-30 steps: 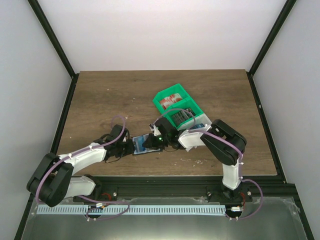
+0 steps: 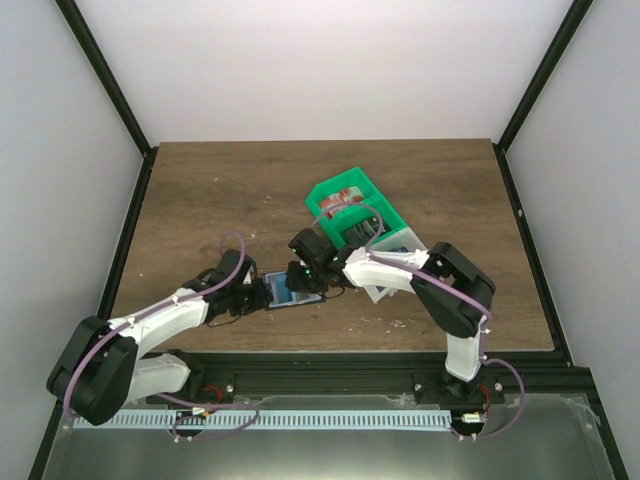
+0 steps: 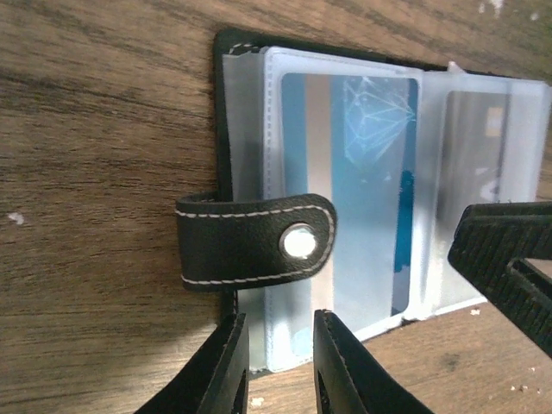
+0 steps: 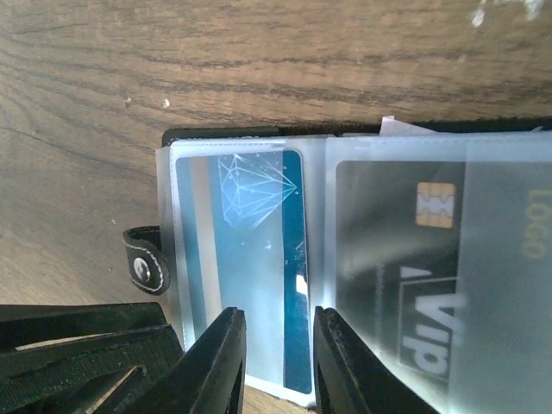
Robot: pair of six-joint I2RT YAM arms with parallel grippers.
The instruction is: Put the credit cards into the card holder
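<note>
The open card holder (image 2: 292, 304) lies on the table with both grippers over it. In its left clear sleeve sits a blue card (image 4: 246, 259) with a pale stripe; the right sleeve holds a grey VIP card (image 4: 397, 259). A black snap strap (image 3: 250, 241) sticks out at the holder's left edge. My left gripper hovers at the strap side, part open with nothing visible between its fingertips. Above the blue card is my right gripper, also part open, its fingers apart and nothing seen between them.
Behind the right arm stands a green tray (image 2: 385, 205) with red-and-white items (image 2: 343, 200) and dark cards (image 2: 361, 231) in its compartments. Beside it lies a white piece (image 2: 408, 241), partly covered by the arm. The table's back left is clear.
My right gripper and forearm have shifted slightly left and turned over the holder. The left arm has barely moved. The holder appears to stay in place.
</note>
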